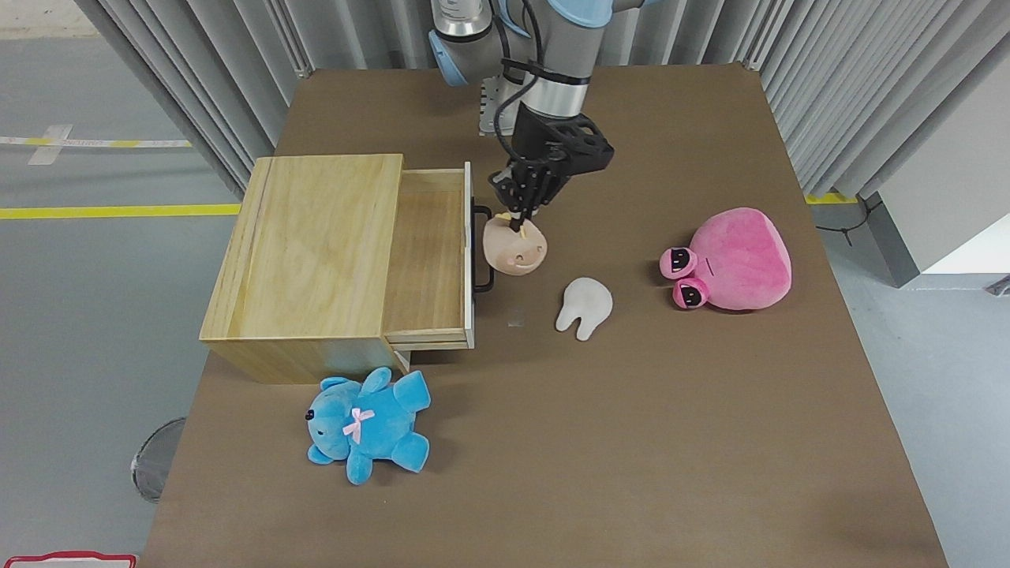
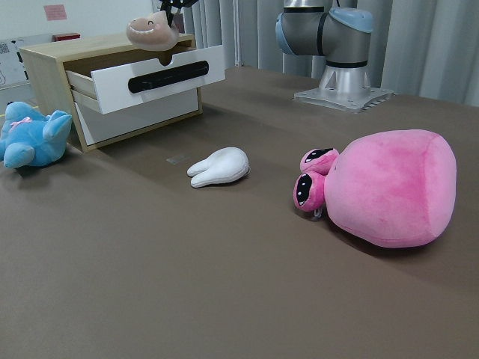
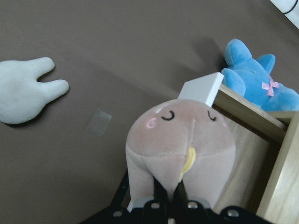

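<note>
My gripper (image 1: 518,222) is shut on a small beige-pink plush toy (image 1: 514,248) with a smiling face, held raised beside the front of the open drawer (image 1: 421,255) of a wooden cabinet (image 1: 303,246). In the left view the toy (image 2: 150,33) hangs above the drawer's black handle (image 2: 168,77). In the wrist view the toy (image 3: 180,144) fills the lower middle, hiding the fingertips and part of the drawer, whose visible floor is bare.
A white tooth-shaped plush (image 1: 585,303) lies right of the drawer. A pink plush (image 1: 734,260) lies further right, and a blue bear (image 1: 369,426) at the cabinet's near side. The table's (image 1: 663,435) near half is mostly clear.
</note>
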